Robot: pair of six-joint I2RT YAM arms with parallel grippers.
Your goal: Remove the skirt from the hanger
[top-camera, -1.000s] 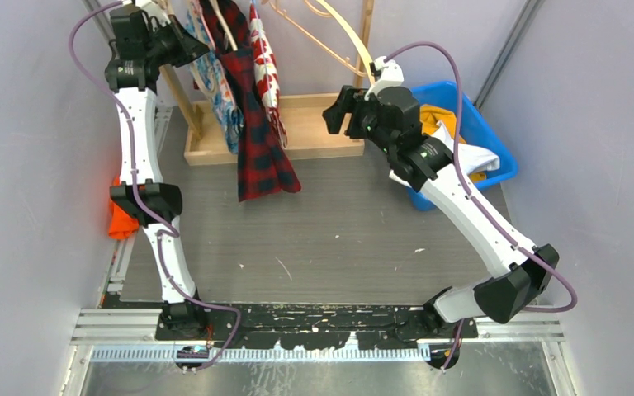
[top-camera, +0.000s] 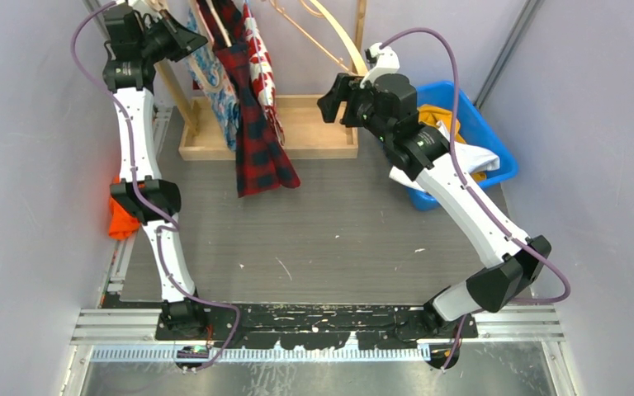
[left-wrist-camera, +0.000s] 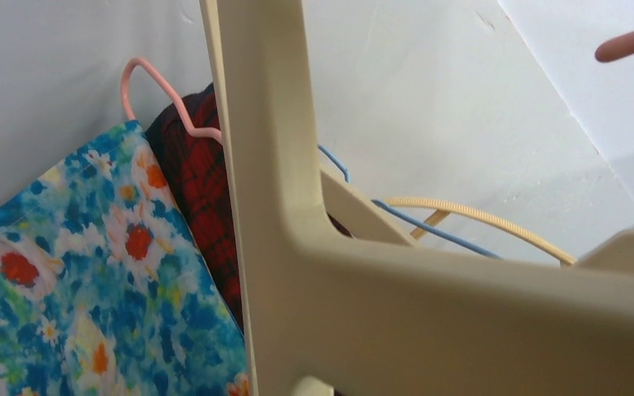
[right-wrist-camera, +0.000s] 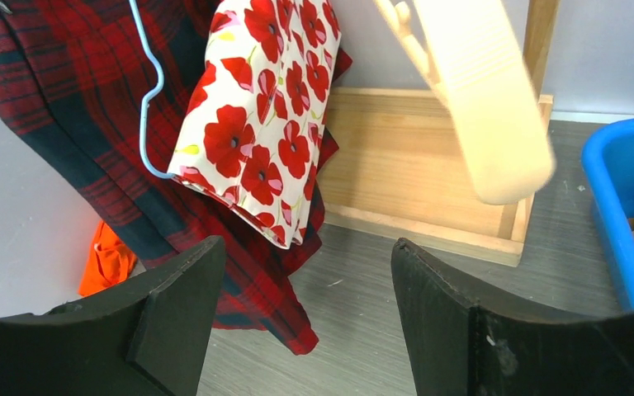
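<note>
Several skirts hang from the wooden rack: a red plaid skirt (top-camera: 260,140), a red-flowered white one (right-wrist-camera: 256,132) on a blue hanger (right-wrist-camera: 144,124), and a blue floral one (left-wrist-camera: 91,272). My left gripper (top-camera: 183,40) is up at the rack's left top; its fingers are not visible in the left wrist view, where a beige frame piece fills much of the picture, so what it holds is unclear. My right gripper is open, empty, right of the skirts, with a cream bar (right-wrist-camera: 487,115) just above it.
A blue basket (top-camera: 491,140) with yellow and white cloth stands at the right. Orange cloth (top-camera: 122,219) lies by the left wall. The grey floor (top-camera: 305,239) in front of the rack is mostly clear.
My right gripper has shifted slightly left and up in the top view. My left gripper and the hanging skirts have moved only slightly.
</note>
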